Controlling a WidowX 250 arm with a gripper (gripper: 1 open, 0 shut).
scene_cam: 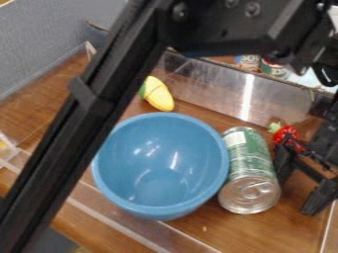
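A blue bowl (160, 168) rests on the wooden surface, with a tin can (248, 178) lying beside it on its right. A yellow object (157, 95) is behind the bowl, and a small red item (280, 132) is behind the can at right. My gripper (306, 178) is at the right edge, to the right of the can, with its fingers open and nothing visible between them. My dark arm crosses the view diagonally and hides part of the scene.
A clear plastic wall (232, 92) runs along the back, with more cans (274, 68) behind it. A clear rail crosses the lower left.
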